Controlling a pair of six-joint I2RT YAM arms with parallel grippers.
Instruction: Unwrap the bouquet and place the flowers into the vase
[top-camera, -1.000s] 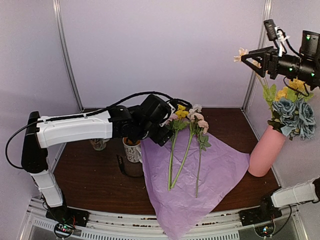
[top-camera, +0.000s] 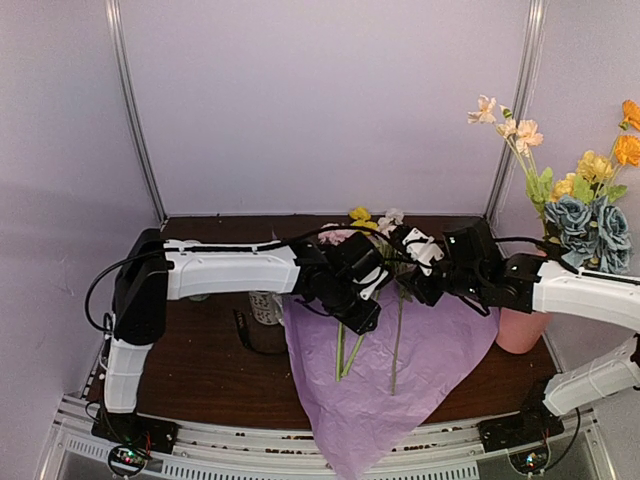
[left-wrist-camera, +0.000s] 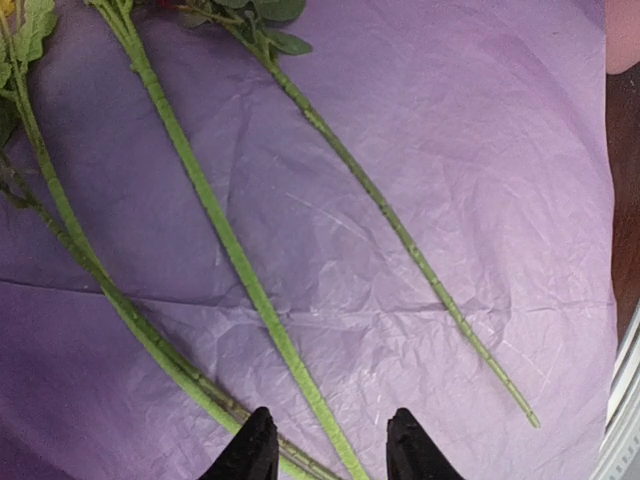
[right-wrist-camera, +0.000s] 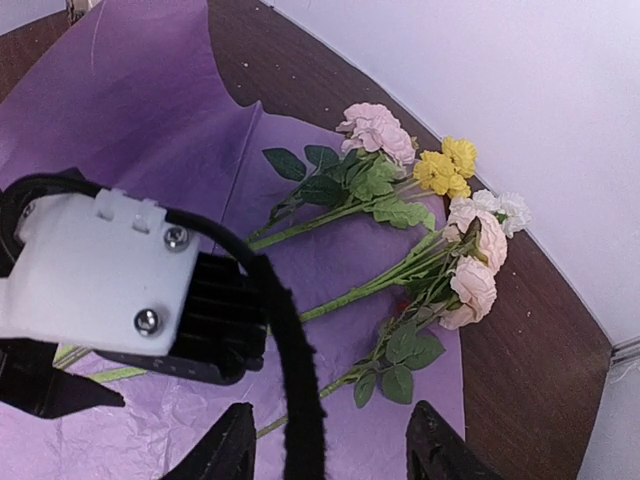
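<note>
Four flower stems lie on purple paper (top-camera: 440, 350): pink roses (right-wrist-camera: 478, 290) with a leafy stem, a yellow flower (right-wrist-camera: 447, 168), a white flower and a pink bloom (right-wrist-camera: 378, 135) beyond. My left gripper is open above the lower stems; a green stem (left-wrist-camera: 265, 305) runs down into the gap seen between its fingertips. Over the right-hand stem hangs my right gripper, its fingers apart and nothing clearly held. At the right stands the pink vase (top-camera: 522, 332), with blue, yellow and orange flowers (top-camera: 590, 225) in it. The arms hide parts of the stems in the top view.
A patterned mug (top-camera: 265, 307) and a black strap (top-camera: 243, 330) lie left of the paper. The two grippers are close together. Bare dark table (top-camera: 200, 370) is free at the left front.
From upper right, my right gripper has come left and down over the flowers. My left gripper has moved right and toward the front, over the stems. The flowers and vase have not visibly moved.
</note>
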